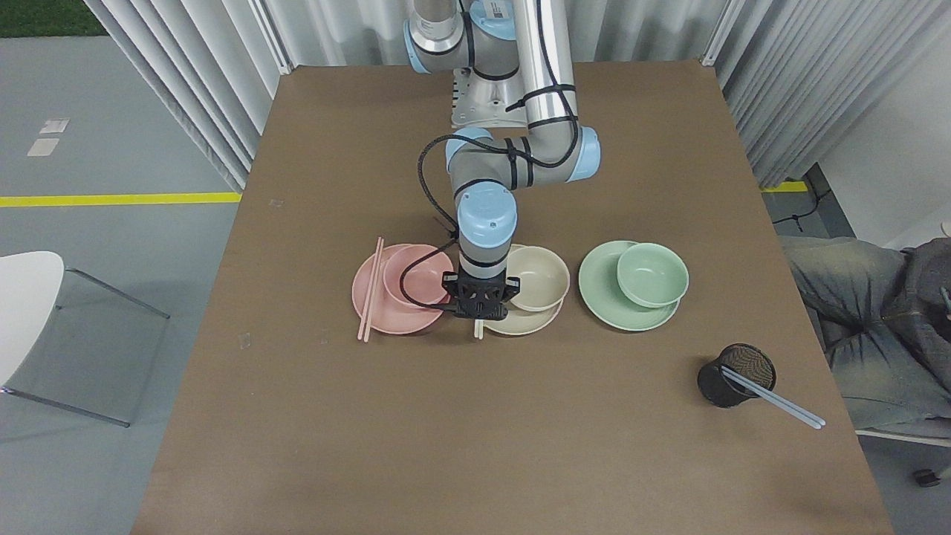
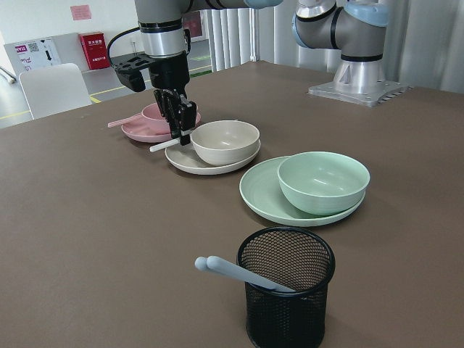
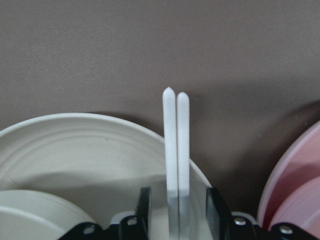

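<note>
My gripper is low over the cream plate (image 3: 80, 145), fingers apart on either side of a pair of pale chopsticks (image 3: 170, 140) that lie across the plate's rim, parallel. The cream bowl (image 1: 536, 278) sits on that plate. In the front view the gripper body hides much of the plate and chopsticks. To the left, pink chopsticks (image 1: 370, 290) rest on a pink plate (image 1: 392, 319) with a pink bowl (image 1: 423, 272).
A green bowl (image 1: 651, 276) on a green plate (image 1: 599, 294) is to the right. A black mesh cup (image 1: 726, 388) with light blue chopsticks (image 1: 784, 404) stands front right. The table's front is otherwise clear.
</note>
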